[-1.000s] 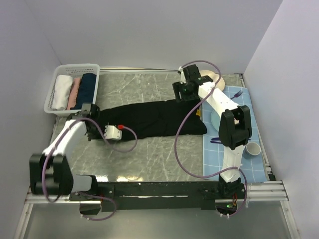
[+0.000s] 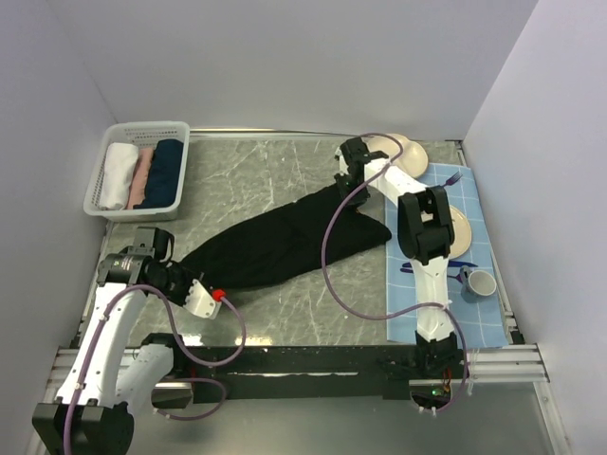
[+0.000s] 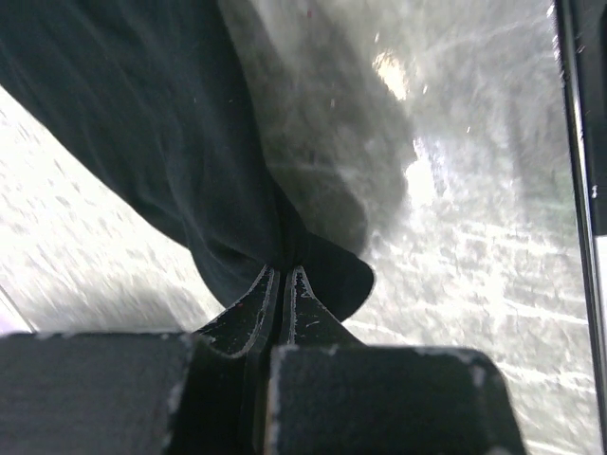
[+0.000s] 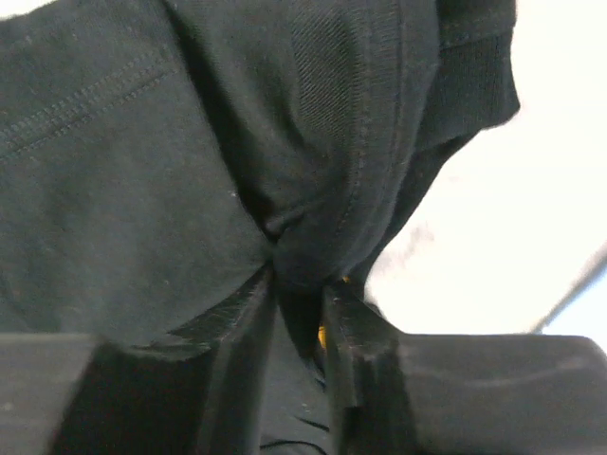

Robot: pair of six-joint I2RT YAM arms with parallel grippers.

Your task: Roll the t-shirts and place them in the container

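Note:
A black t-shirt (image 2: 294,235) lies as a long folded strip slanting across the marble table, its right end higher up than its left. At its left end my left gripper (image 2: 194,282) is shut on the cloth; in the left wrist view the fingertips pinch the shirt (image 3: 223,180), with a small flap poking out beyond them. My right gripper (image 2: 347,190) is at the shirt's upper right corner. In the right wrist view a fold of the black cloth (image 4: 332,218) runs down between the fingers, which stand slightly apart, so a firm hold cannot be told.
A white basket (image 2: 96,185) at the back left holds rolled cloths in white, pink and navy. On the right, a blue checked mat (image 2: 403,308) carries a plate, cutlery and a cup (image 2: 478,282). Bare marble lies in front of the shirt.
The left gripper has moved toward the table's front edge, taking the shirt's left end with it, so the strip now slants. The right gripper has shifted slightly down and left at the upper right corner.

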